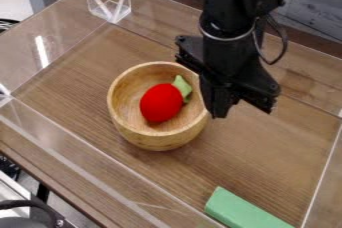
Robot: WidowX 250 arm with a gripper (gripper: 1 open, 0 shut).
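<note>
My black gripper (227,97) hangs over the right side of a light wooden bowl (134,129); whether its fingers are open or shut is hard to tell from this angle. In the bowl lie a red rounded object (160,103) and, partly visible behind it, a light green piece (182,86). A green block (246,210) lies at the bottom right, apart from the bowl.
A clear plastic piece (110,2) stands near the table's back left. The wooden table (60,92) is otherwise clear left of the bowl and to the right. A black cable (20,208) is at the lower left edge.
</note>
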